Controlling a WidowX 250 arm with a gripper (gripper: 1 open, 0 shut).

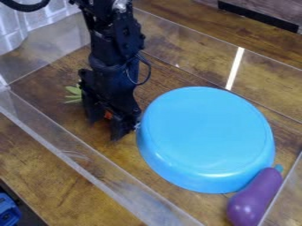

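Observation:
The black gripper is low over the wooden floor at centre left, around an orange object with green leaves, like a toy carrot, mostly hidden behind it. Whether the fingers are shut on it cannot be told.
A large blue rounded object fills the right middle, with a purple eggplant below it. Clear walls edge the wooden area, along the back too. A blue item lies outside at lower left.

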